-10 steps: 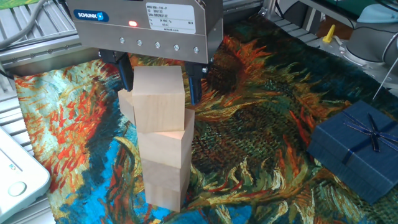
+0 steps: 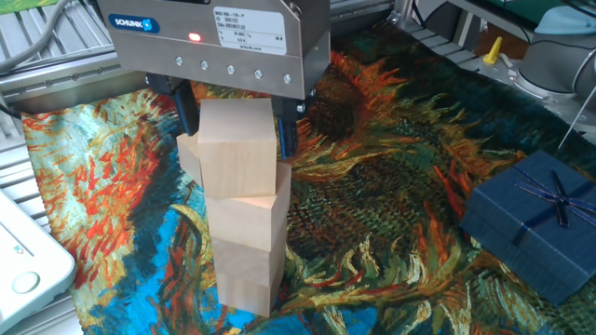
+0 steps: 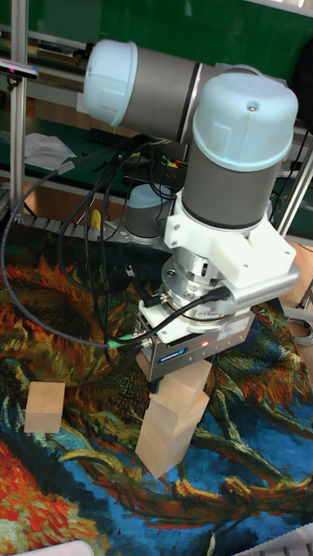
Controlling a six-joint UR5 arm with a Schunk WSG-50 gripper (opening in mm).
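Note:
A stack of several pale wooden blocks stands on the patterned cloth, its top block (image 2: 237,167) turned and offset from the block below (image 2: 250,219). My gripper (image 2: 237,126) is open above and around the top block, one dark finger (image 2: 186,110) to its left and the other (image 2: 288,137) by its right side. Whether either finger touches the wood cannot be told. Part of another wooden block (image 2: 189,156) shows behind the stack at left. In exterior view 3, a single block (image 3: 44,407) lies apart from the stack (image 3: 167,435), and the gripper's body hides most of its fingers.
A blue gift box (image 2: 535,223) with a ribbon sits at the right. A white device (image 2: 28,251) stands at the left edge. The colourful cloth (image 2: 391,233) has free room between stack and box. Black cables (image 3: 65,278) loop beside the arm.
My gripper has shifted very slightly to the left in exterior view 2, with its fingers still apart. The stack and the gift box have not moved.

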